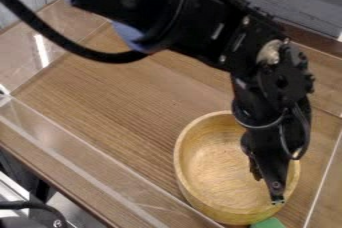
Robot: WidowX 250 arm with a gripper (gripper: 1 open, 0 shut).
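A round, light tan bowl (214, 171) sits on the wooden table at the lower middle. The black gripper (270, 184) reaches down over the bowl's right side, its tips low inside it and shut. Nothing clearly shows between its fingers, though the arm hides part of the bowl.
The wooden table (94, 112) is clear to the left of the bowl. A small green object (267, 222) lies at the bowl's lower right edge. A clear plastic edge runs along the left, and a grey wall stands at the back.
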